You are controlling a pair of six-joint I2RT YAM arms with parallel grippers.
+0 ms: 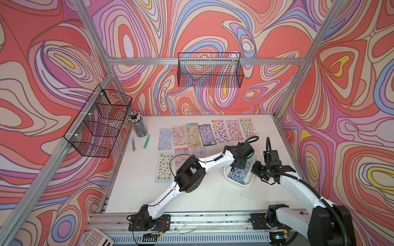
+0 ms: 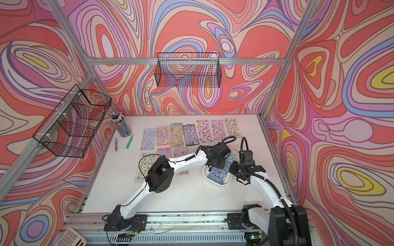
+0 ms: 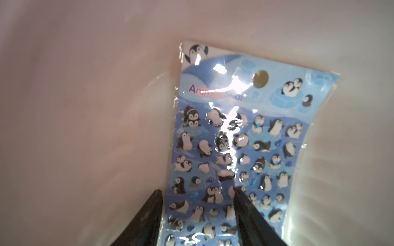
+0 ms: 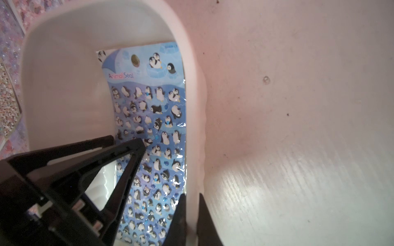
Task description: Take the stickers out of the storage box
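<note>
A blue penguin sticker sheet lies in the white storage box at the right of the table. My left gripper reaches down into the box, its fingers parted over the lower part of the sheet, and nothing is visibly pinched. From the right wrist view, its dark fingers cross the sheet's left side. Whether they touch it is unclear. On the box's right side, my right gripper is shut with the box's thin wall between its fingers. The left arm hides part of the box in the top views.
Several other sticker sheets lie in rows behind and left of the box. A pen holder and a teal stick are at the far left. The front of the table is clear.
</note>
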